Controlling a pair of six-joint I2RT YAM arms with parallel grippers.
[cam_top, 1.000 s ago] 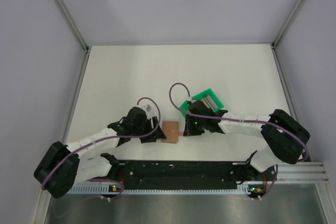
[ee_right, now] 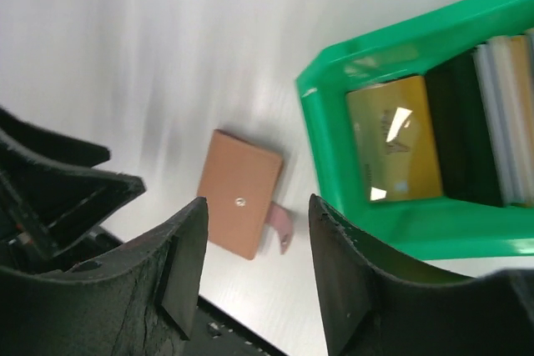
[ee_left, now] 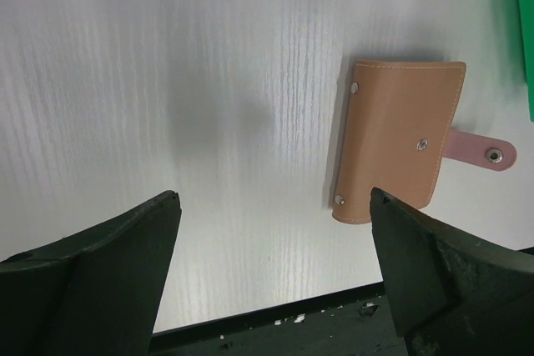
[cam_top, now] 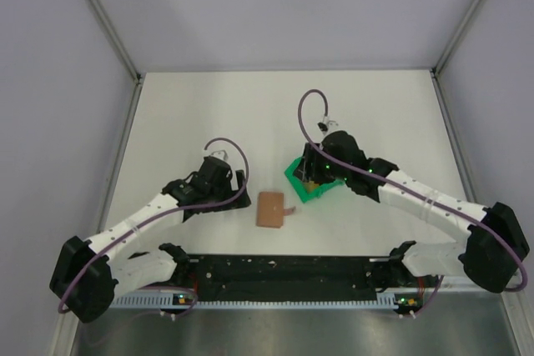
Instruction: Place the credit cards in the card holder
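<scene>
The brown leather card holder (ee_left: 392, 122) lies closed on the table, its pink strap with a snap (ee_left: 480, 149) out to the right. My left gripper stands open to its left, nothing between its fingers. My right gripper hangs over a green box (ee_right: 317, 139), part open with nothing seen held. In the right wrist view the box holds cards (ee_right: 505, 106) standing on edge at the right and a flat gold-coloured item (ee_right: 392, 122).
The white table (cam_top: 192, 106) is clear at the back and left. A dark strip (cam_top: 275, 281) runs along its front edge.
The right arm has risen and moved back over the green box, away from the card holder. The left gripper has drawn back slightly leftward from the holder.
</scene>
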